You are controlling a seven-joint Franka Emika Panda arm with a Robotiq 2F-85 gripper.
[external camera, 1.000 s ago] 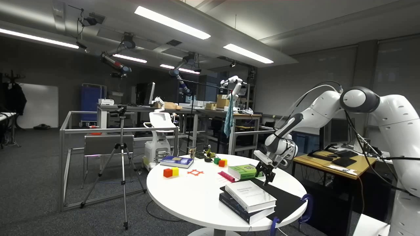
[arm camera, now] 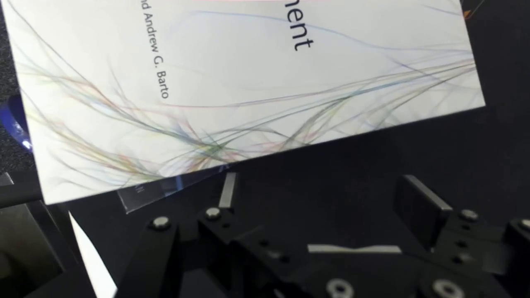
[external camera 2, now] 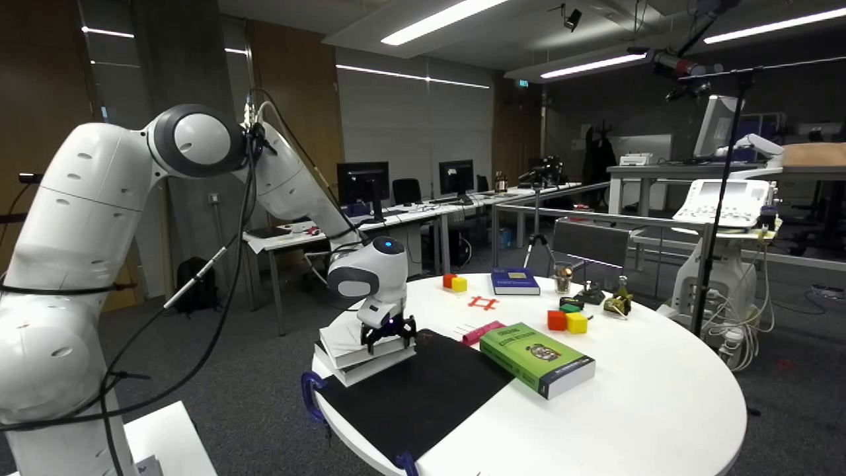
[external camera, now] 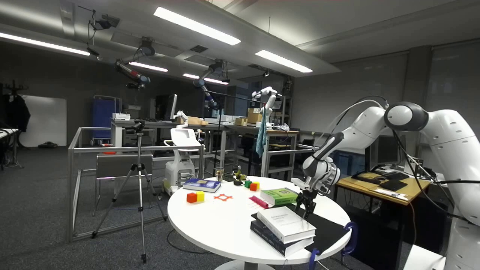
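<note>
My gripper stands open, its two fingers wide apart with only the black mat (arm camera: 318,208) visible between them. Ahead of the fingers in the wrist view lies a white-covered book (arm camera: 238,69), clear of the gap. That book (external camera: 288,222) rests on top of a dark-covered book (external camera: 274,239) near the table's edge. In exterior view 1 the gripper (external camera: 306,209) is just behind this stack; exterior view 2 shows the gripper (external camera 2: 388,337) in front of the stacked white book (external camera 2: 353,342). Whether it touches the books cannot be told.
A thick green book (external camera 2: 535,357) and a pink roll (external camera 2: 481,332) lie beyond the mat. A blue book (external camera: 201,185), red and yellow cubes (external camera: 192,197) and an orange frame (external camera: 223,197) sit farther off. Blue clamps (external camera: 352,237) grip the table edge. Bare white table (external camera: 211,225) lies left of the stack.
In exterior view 1, my gripper has turned and shifted slightly right, and its fingers now point more straight down. The books have not visibly moved.
</note>
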